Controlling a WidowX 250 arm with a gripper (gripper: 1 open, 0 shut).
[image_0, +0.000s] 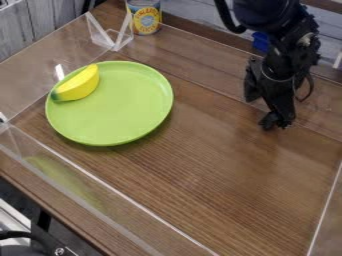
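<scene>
The black robot arm reaches down from the top right, and its gripper is low over the wooden table at the right side. The fingertips are dark and small in this view, so whether they are open or shut is unclear, and nothing clearly shows between them.
A green plate lies at the left, with a yellow banana-like object on its left rim. A can stands at the top, a clear plastic bracket beside it. A blue object is behind the arm. The middle and lower table are clear.
</scene>
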